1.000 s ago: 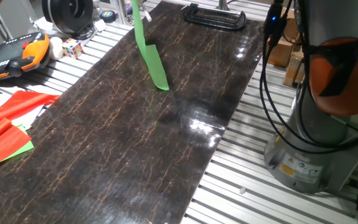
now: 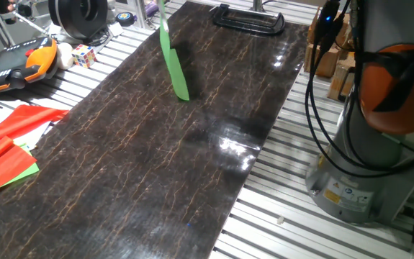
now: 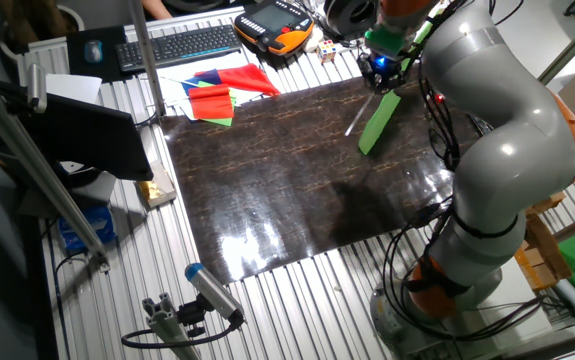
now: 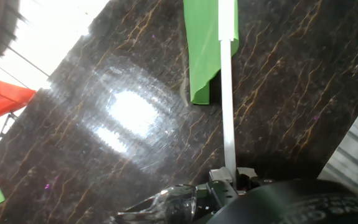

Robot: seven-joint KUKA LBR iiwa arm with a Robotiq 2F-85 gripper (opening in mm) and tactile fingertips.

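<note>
A thin white rod [image 4: 227, 106] runs from my gripper up through the wrist view. My gripper is shut on its near end. Green sheet material [image 4: 203, 50] lies along the rod's far part; how the two are joined is not clear. From the side, the rod [image 3: 359, 115] slants down from the gripper [image 3: 377, 72] over the dark tabletop, with a long green strip [image 3: 379, 124] beside it. In exterior view 1 the green strip [image 2: 176, 73] hangs at the far part of the table, the gripper being out of frame.
Red, blue and green sheets [image 3: 212, 100] lie at the table's edge, by a keyboard [image 3: 179, 47] and an orange-black pendant [image 3: 275, 26]. A black clamp-like frame [image 2: 248, 20] rests at the far end. Most of the dark tabletop [image 2: 113, 158] is bare.
In exterior view 1 the green strip's lower end has shifted slightly left and up. The arm's hanging cables have moved a little to the right.
</note>
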